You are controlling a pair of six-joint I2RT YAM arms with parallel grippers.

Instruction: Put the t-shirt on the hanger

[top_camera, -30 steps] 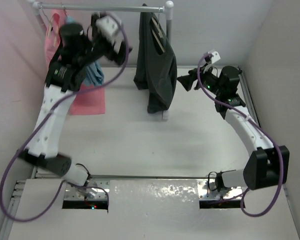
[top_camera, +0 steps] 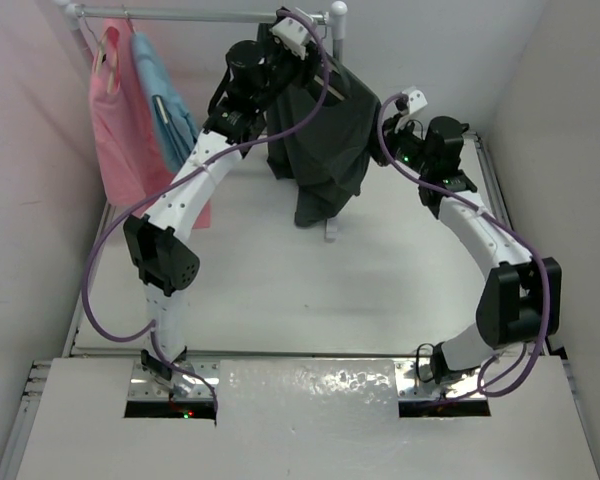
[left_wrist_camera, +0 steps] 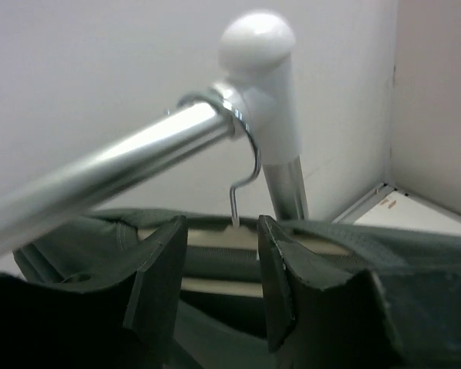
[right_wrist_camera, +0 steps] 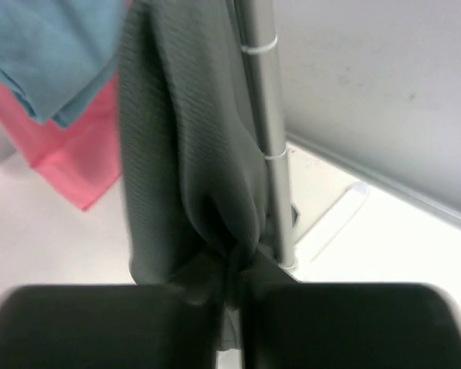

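Observation:
The dark grey t-shirt (top_camera: 315, 160) hangs at the right end of the rack, with hanger bars (left_wrist_camera: 307, 244) showing at its neck and a wire hook (left_wrist_camera: 253, 161) over the rail. My left gripper is up at that neck, shut on the shirt and hanger, though what exactly lies between the fingertips is hard to tell. My right gripper (top_camera: 380, 145) is at the shirt's right side; in the right wrist view its blurred fingers are shut at the drooping cloth, and whether cloth is between them is unclear.
A pink garment (top_camera: 120, 140) and a blue one (top_camera: 160, 100) hang on the rail (top_camera: 190, 15) to the left. The rack's end post (left_wrist_camera: 284, 184) stands beside the hook. The white floor (top_camera: 300, 290) in front is clear.
My left arm has moved right and back to the dark shirt's top. My right gripper has moved a little toward the back beside the shirt, whose right side now spreads further right.

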